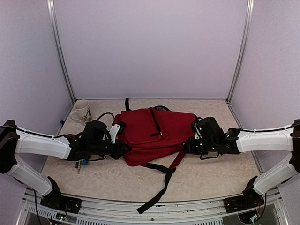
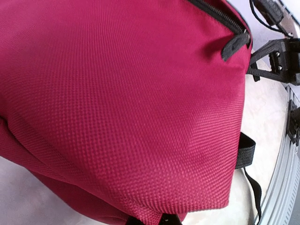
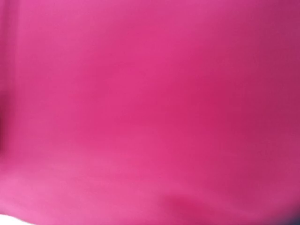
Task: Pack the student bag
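Observation:
The red bag [image 1: 145, 126] lies flat across the middle of the table in the top view, its black zipper [image 1: 155, 121] running down the front flap. At the bag's lower left edge is my left gripper [image 1: 125, 149], shut; the left wrist view shows red cloth pinched between its fingertips. My right gripper [image 1: 188, 146] is shut at the bag's lower right side. A thin dark crease stretches between the two grippers. Only blurred red cloth [image 3: 150, 103] fills the right wrist view, hiding what is between the right fingertips.
A white mug [image 1: 82, 112] stands at the back left. Small items [image 1: 78, 165] lie beside the left arm. A black strap [image 1: 159, 192] trails toward the front edge. Bare table shows in front of the bag on both sides.

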